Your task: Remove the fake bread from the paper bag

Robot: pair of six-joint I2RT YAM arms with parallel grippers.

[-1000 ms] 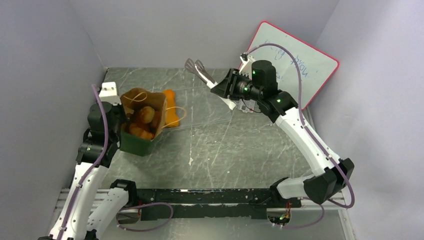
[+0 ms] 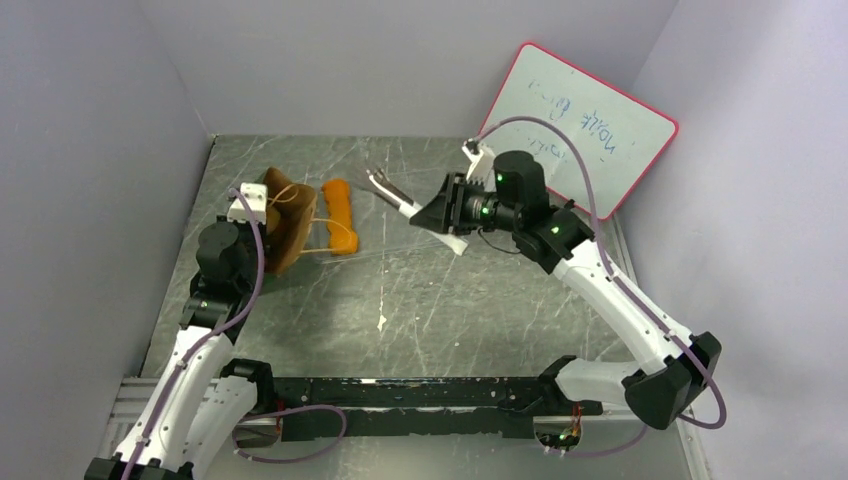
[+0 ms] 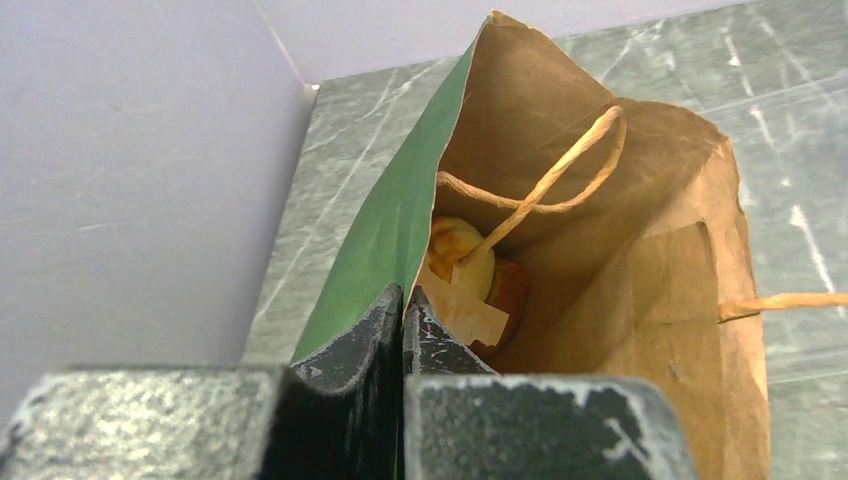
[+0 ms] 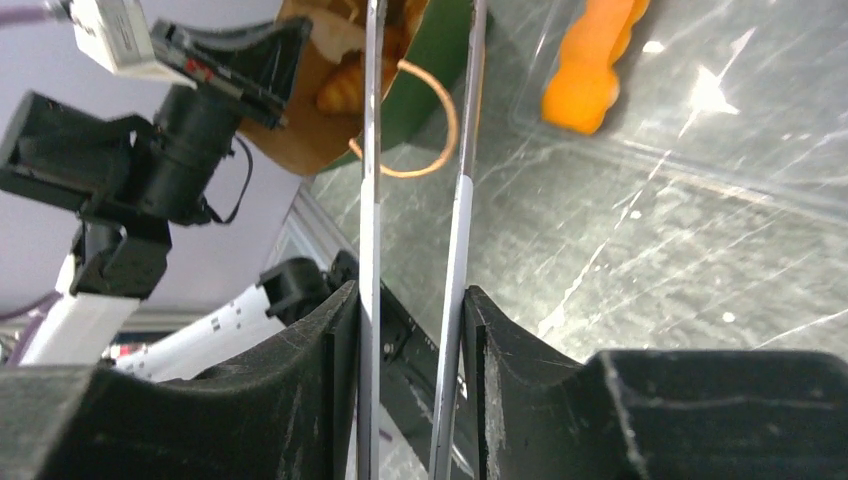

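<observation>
The paper bag (image 2: 290,225), brown inside and green outside, is tilted at the table's left, with my left gripper shut on its rim. In the left wrist view fake bread (image 3: 455,240) sits deep inside, partly hidden by a flap and a rope handle; in the right wrist view more bread (image 4: 340,85) shows within. My right gripper (image 2: 385,190) holds a pair of long metal tongs over the middle of the table, aimed toward the bag; their arms stand a little apart, with nothing seen held between them.
An orange object (image 2: 337,205) lies just right of the bag. A whiteboard (image 2: 575,105) leans at the back right. The middle and front of the grey table (image 2: 440,310) are clear. Walls close in the left and back.
My left gripper has moved right and the bag has tipped, so its contents are less visible from the top. My right gripper has moved down and slightly left in the top view.
</observation>
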